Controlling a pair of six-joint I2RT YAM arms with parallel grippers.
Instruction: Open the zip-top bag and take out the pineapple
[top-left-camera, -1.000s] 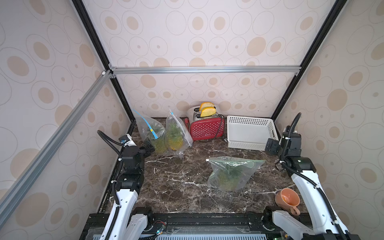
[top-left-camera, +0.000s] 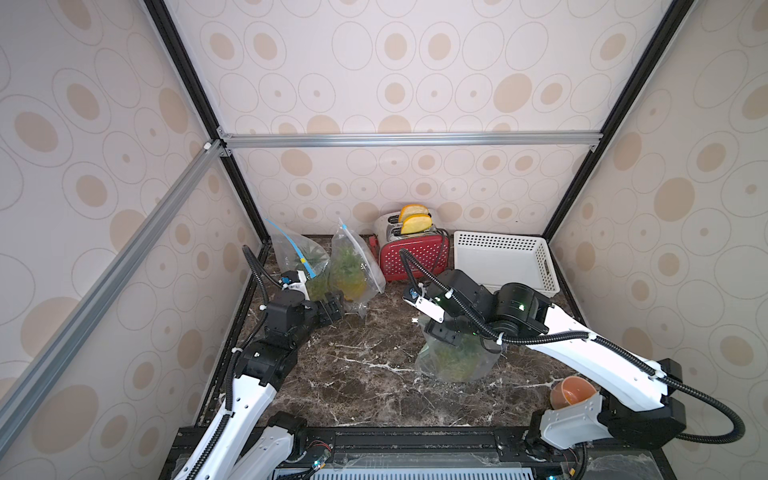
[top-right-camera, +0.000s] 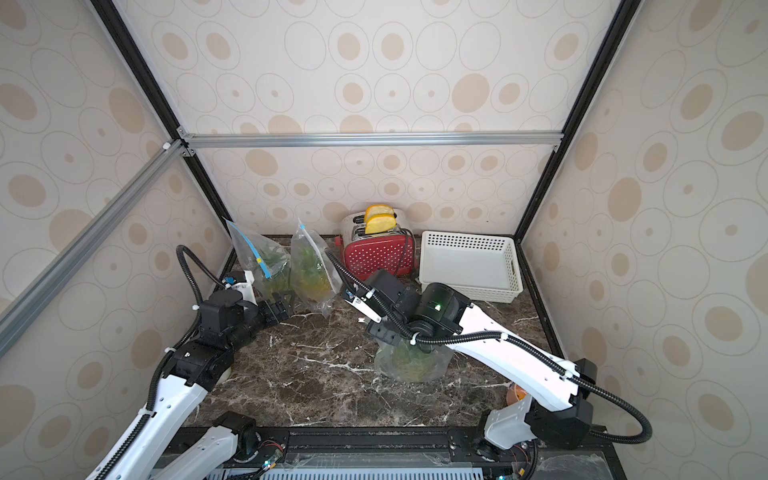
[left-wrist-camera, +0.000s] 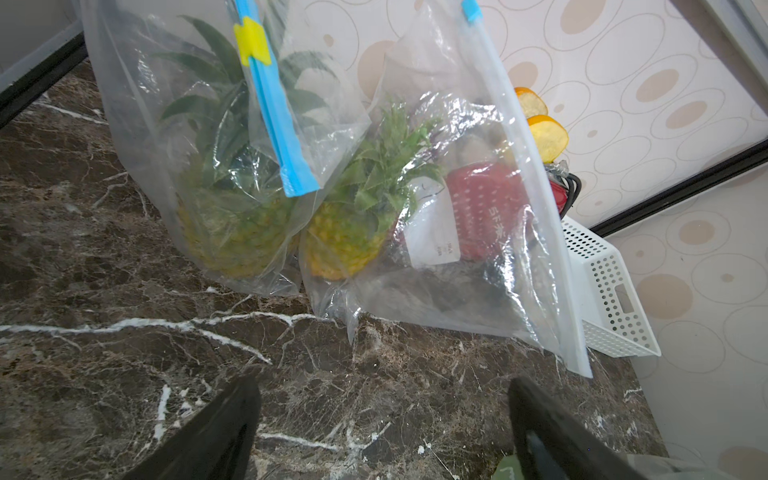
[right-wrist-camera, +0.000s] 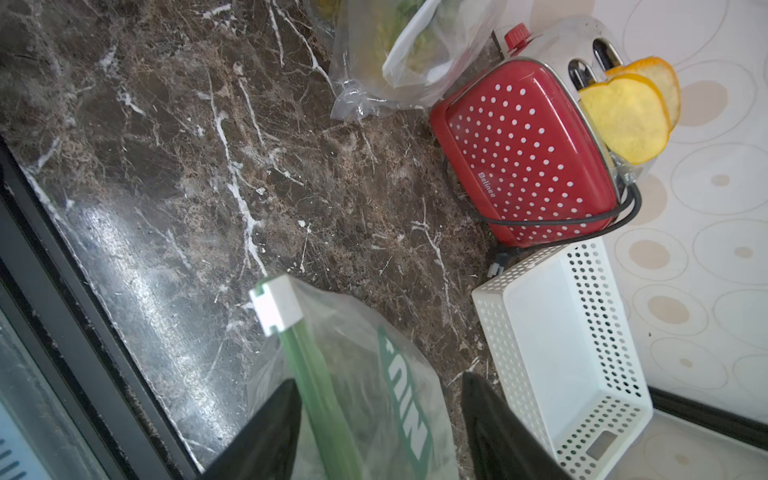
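Observation:
A clear zip bag (top-left-camera: 436, 366) with a green zip strip lies on the marble counter, right of centre; a blurry green and yellow pineapple (top-left-camera: 460, 368) shows inside it. The bag's white slider (right-wrist-camera: 276, 305) sits at one end of the green strip (right-wrist-camera: 316, 392) in the right wrist view. My right gripper is open over this strip, its fingers apart on either side; contact cannot be made out. My left gripper stands open and empty before two upright bags, one with a blue zip (left-wrist-camera: 276, 120), each holding a pineapple (left-wrist-camera: 344, 232).
A red toaster (right-wrist-camera: 524, 152) with yellow slices stands at the back, beside a white basket (right-wrist-camera: 528, 352). An orange mug (top-left-camera: 573, 391) sits at the front right. Bare counter (top-left-camera: 360, 368) lies between the arms.
My right arm has swung left from beside the basket to above the green-strip bag, now covering part of it. My left gripper has shifted slightly right. The bags look unmoved.

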